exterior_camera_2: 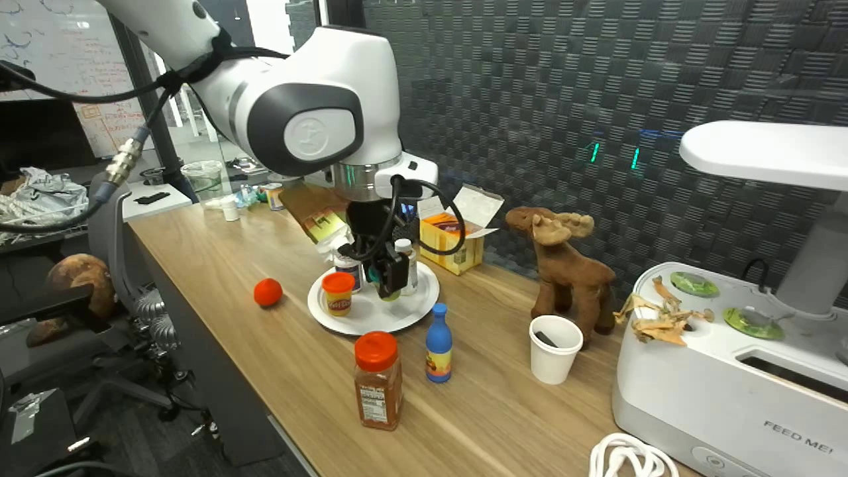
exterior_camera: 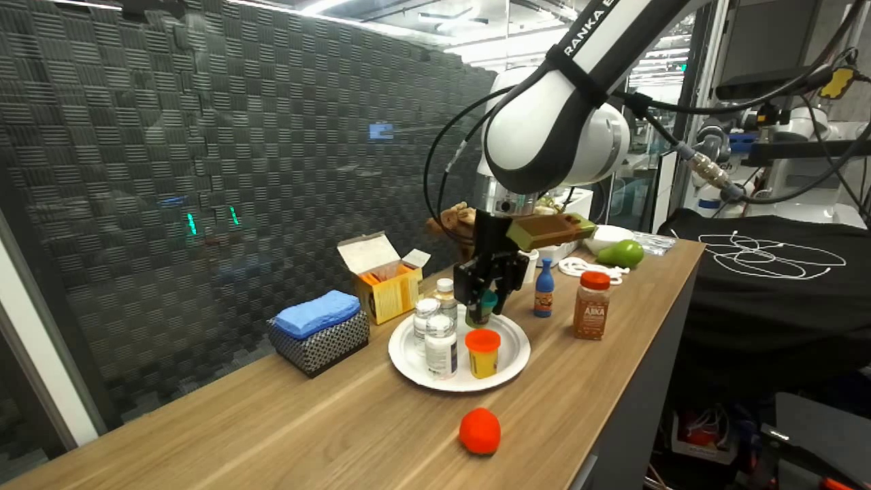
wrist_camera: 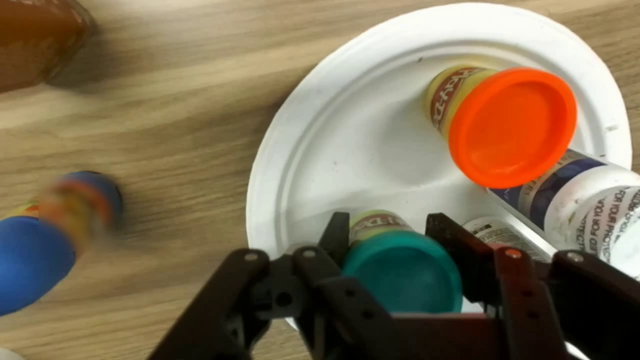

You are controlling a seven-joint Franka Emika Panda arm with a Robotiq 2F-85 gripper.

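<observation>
A small Play-Doh tub with a teal lid (wrist_camera: 405, 273) is between the fingers of my gripper, which is shut on it. In exterior view 1 the gripper (exterior_camera: 483, 303) holds that tub over the back part of a white paper plate (exterior_camera: 514, 359); whether its base touches the plate I cannot tell. Near the plate's front stands an orange-lidded Play-Doh tub (exterior_camera: 483, 354). Several white bottles, one of them a labelled bottle (exterior_camera: 441, 351), are grouped on the plate's left side, close to one finger in the wrist view.
Beside the plate stand a blue bottle (exterior_camera_2: 438, 346) and a red-capped spice jar (exterior_camera_2: 377, 381). A red ball (exterior_camera: 480, 431) lies in front. Behind are a yellow box (exterior_camera: 388, 286), a toy moose (exterior_camera_2: 568, 262) and a paper cup (exterior_camera_2: 554, 350). The front left counter is clear.
</observation>
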